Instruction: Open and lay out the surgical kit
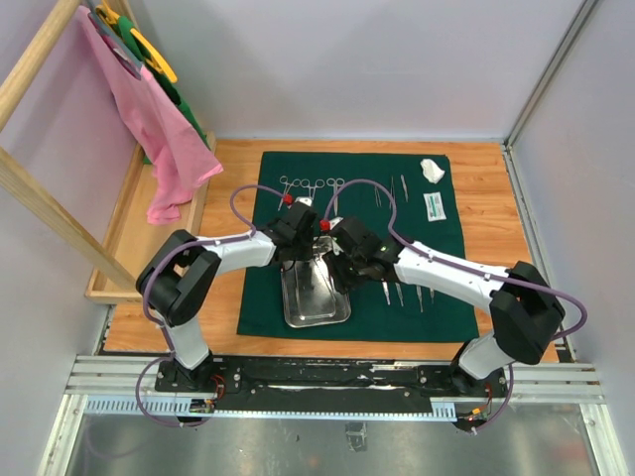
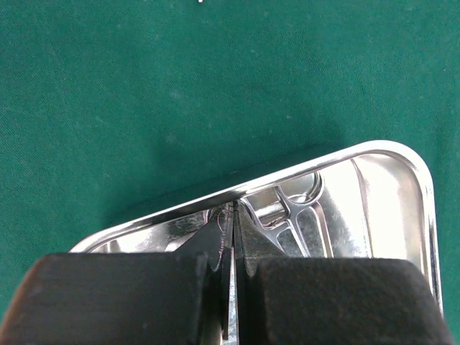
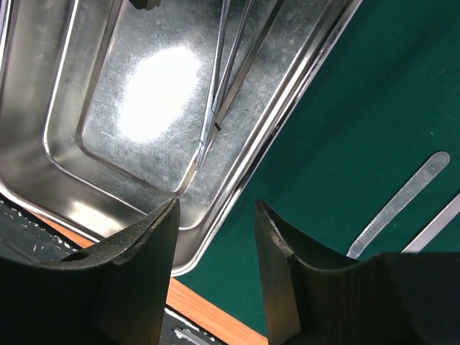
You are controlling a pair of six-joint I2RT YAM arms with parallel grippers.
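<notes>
One pair of ring-handled forceps lies in the steel tray [image 1: 317, 320]. In the left wrist view the handle ring of the forceps [image 2: 296, 210] shows just inside the far rim, and in the right wrist view the forceps' tips [image 3: 205, 134] rest near the tray's side wall. Over the ring end, my left gripper is shut with its fingertips together and nothing between them; the ring is to their right, outside them. My right gripper stands open and empty above the tray's near corner and the cloth beside it.
A row of scissors-like instruments [image 1: 308, 184] lies at the cloth's far edge. Slim handles [image 3: 402, 201] lie to the tray's right. White gauze [image 1: 432, 171] and a packet [image 1: 435, 206] sit at the far right. The green cloth [image 1: 446, 307] is bare at the near right.
</notes>
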